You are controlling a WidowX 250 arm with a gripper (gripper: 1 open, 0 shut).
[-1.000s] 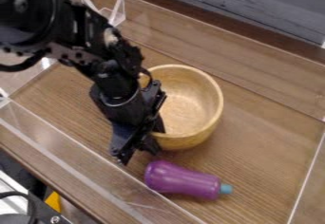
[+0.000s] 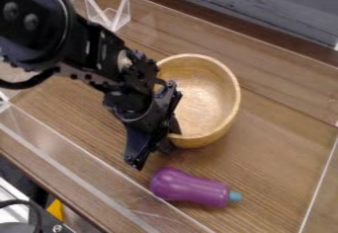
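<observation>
My black gripper [image 2: 150,138] points down at the left side of a light wooden bowl [image 2: 204,82], its fingers low at the bowl's lower left edge. Whether it holds the rim is hard to see, as the dark fingers hide that part. A purple bottle-like toy [image 2: 188,188] with a teal tip lies on the wooden surface just in front of the bowl and gripper, apart from them.
The wooden surface [image 2: 275,128] is clear to the right. A clear plastic V-shaped stand stands at the upper left, a grey backboard runs along the back, and a clear edge strip lies at the lower left.
Over the last second the bowl has shifted slightly right and a little up the frame, with the gripper moving along at its side. The purple toy stays nearly in place.
</observation>
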